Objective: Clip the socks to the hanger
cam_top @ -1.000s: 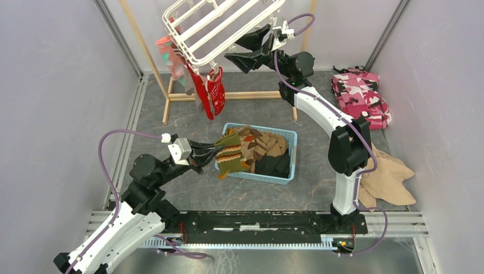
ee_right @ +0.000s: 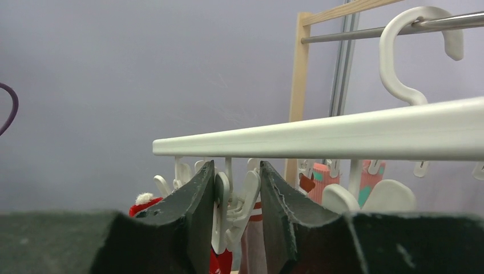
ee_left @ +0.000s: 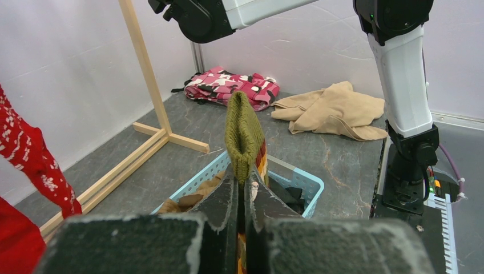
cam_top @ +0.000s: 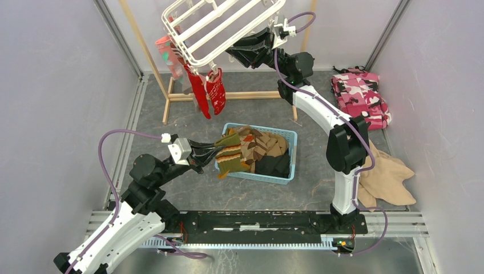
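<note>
My left gripper (cam_top: 216,147) is shut on an olive sock with striped bands (ee_left: 242,131), held above the blue basket (cam_top: 291,162). At the top, my right gripper is shut on a white clip (ee_right: 248,194) under the rail of the white hanger (ee_right: 319,137). Red socks (cam_top: 216,91) and pink socks (cam_top: 168,54) hang from the hanger's other clips; in the left wrist view red socks (ee_left: 40,165) show at the left.
The wooden rack (cam_top: 251,95) stands behind the basket, which holds brown and dark clothing. A pink camouflage bundle (cam_top: 359,97) and a beige cloth (cam_top: 388,182) lie on the right. Grey floor around the basket is clear.
My right gripper's fingers have closed on the clip since about a second ago. The hanging red socks swing slightly. The left gripper has not moved.
</note>
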